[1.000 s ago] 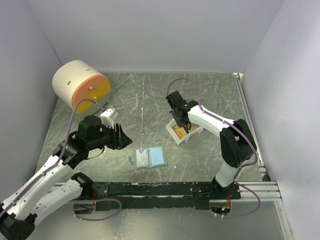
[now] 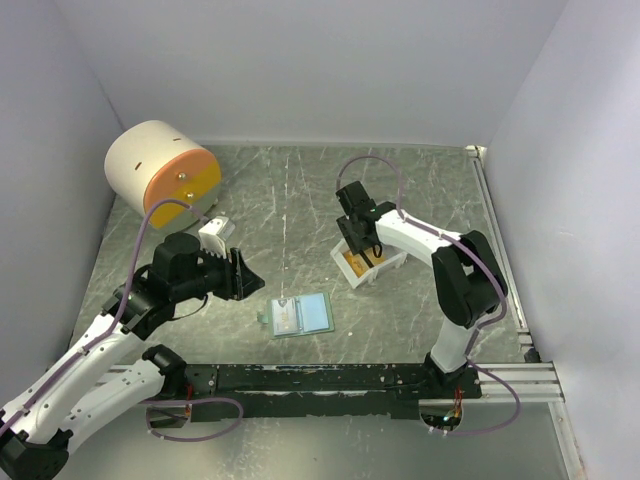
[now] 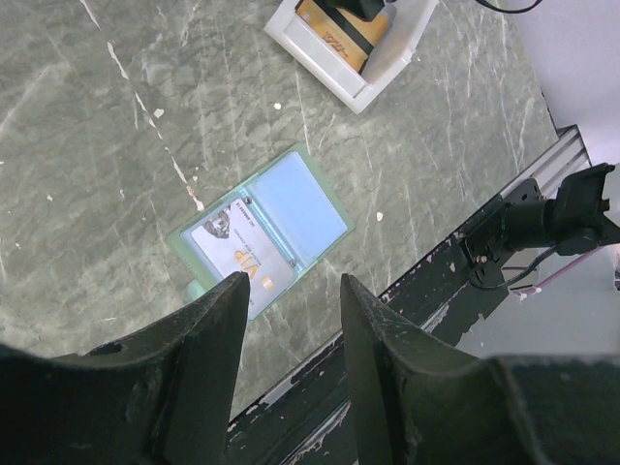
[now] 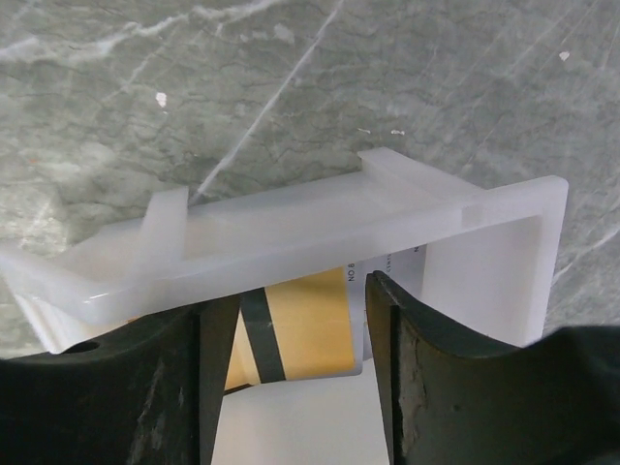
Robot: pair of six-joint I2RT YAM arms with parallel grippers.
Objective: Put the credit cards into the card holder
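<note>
The card holder (image 2: 301,315) lies spread on the table in front of my left arm. One half shows a white card (image 3: 241,248) with a printed pattern; the other half is plain pale blue. A white tray (image 2: 351,273) stands to its upper right, holding a yellow-orange card (image 4: 312,326) with a black stripe and a greyish card (image 4: 405,266) partly under it. My right gripper is over the tray, fingers apart on either side of the yellow card's end, not closed on it. My left gripper hovers near the holder, fingers parted, empty.
A white cylinder with an orange and yellow face (image 2: 165,172) stands at the back left. Between it and the tray the marble table (image 2: 280,200) is bare. A black rail (image 2: 310,378) runs along the front edge.
The right gripper has shifted slightly over the tray. The left arm, the holder and the tray look unchanged.
</note>
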